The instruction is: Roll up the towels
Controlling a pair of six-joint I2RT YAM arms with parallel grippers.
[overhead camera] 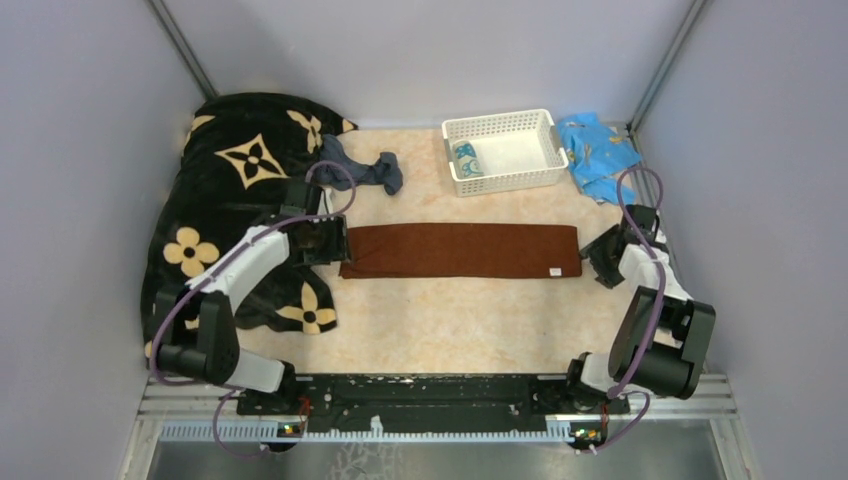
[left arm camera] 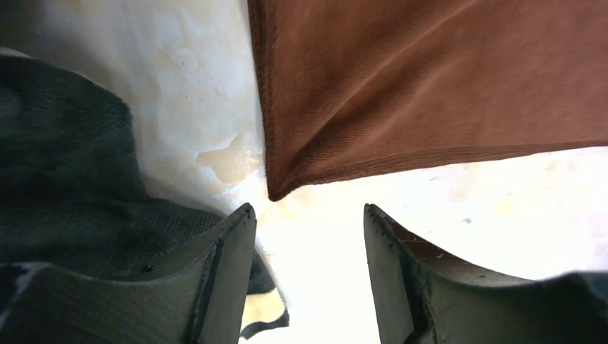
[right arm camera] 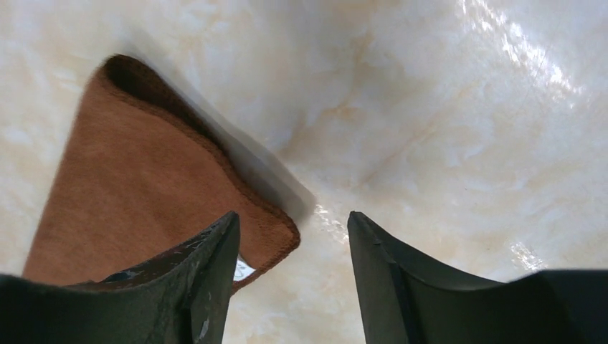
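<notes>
A brown towel (overhead camera: 460,250) lies folded into a long strip across the middle of the table, with a white label at its right end. My left gripper hangs at the strip's left end, open and empty, just beside a towel corner (left arm camera: 283,186). My right gripper is at the right end, open with nothing between its fingers, next to the labelled corner (right arm camera: 272,236).
A dark patterned blanket (overhead camera: 190,210) covers the left side. A grey cloth (overhead camera: 375,170), a white basket (overhead camera: 515,180) and a blue cloth (overhead camera: 595,150) lie at the back. The front of the table is clear.
</notes>
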